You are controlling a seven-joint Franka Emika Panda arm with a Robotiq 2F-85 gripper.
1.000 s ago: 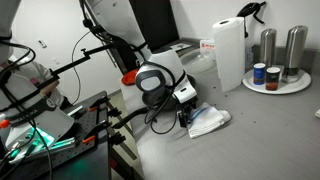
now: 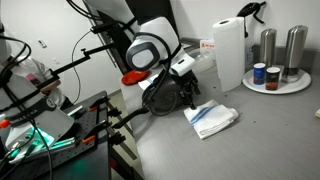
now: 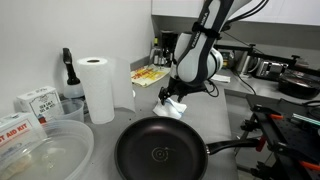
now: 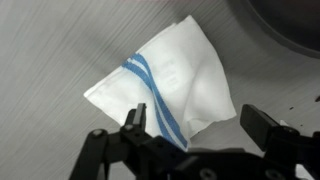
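A white cloth with blue stripes [image 4: 165,85] lies loosely folded on the grey counter; exterior view 1 shows the same cloth [image 2: 212,119] just right of the arm's end. My gripper is above the cloth's near edge in the wrist view, its dark fingers [image 4: 262,128] spread wide apart and nothing visibly held between them. Seen from exterior view 2, the cloth [image 3: 171,107] rests behind the black frying pan [image 3: 160,152], with the gripper [image 3: 166,92] over it.
The pan's dark rim [image 4: 285,30] comes close to the cloth. A paper towel roll [image 2: 230,55] stands behind, beside a plate holding jars and shakers [image 2: 294,54]. A clear plastic tub [image 3: 45,150] sits left of the pan. In exterior view 1, the counter's right front is clear.
My gripper has risen from low beside the cloth's left edge. The cloth has shifted slightly to the right and its blue stripes show more clearly.
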